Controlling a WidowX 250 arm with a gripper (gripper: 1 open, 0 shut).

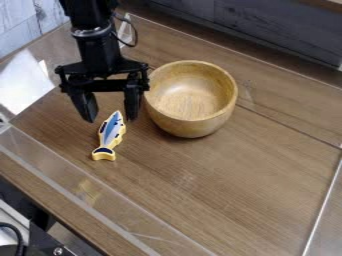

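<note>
My black gripper (110,108) hangs open at the left of the table, its two fingers pointing down just above and behind a toy fish (110,137) in yellow, white and blue. Nothing shows between the fingers. The fish lies lengthwise on the wood, tail toward the front. A wooden bowl (195,120) stands empty just to the right of the gripper.
The wooden table (241,190) is clear to the right and front. Clear panels line its left and right edges, and a grey wall (30,22) stands at the back left. A dark cable shows at the lower left corner.
</note>
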